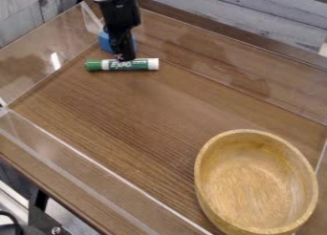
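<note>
A green and white tube [138, 64] lies sideways on the wooden table at the upper left. My black gripper [122, 52] hangs just behind it, with its fingertips low beside a blue object [107, 42] that is partly hidden by the gripper. I cannot tell whether the fingers hold anything.
A large yellow wooden bowl [255, 177] sits at the lower right. The middle and upper right of the table [173, 110] are bare. The table's edge runs along the left and top.
</note>
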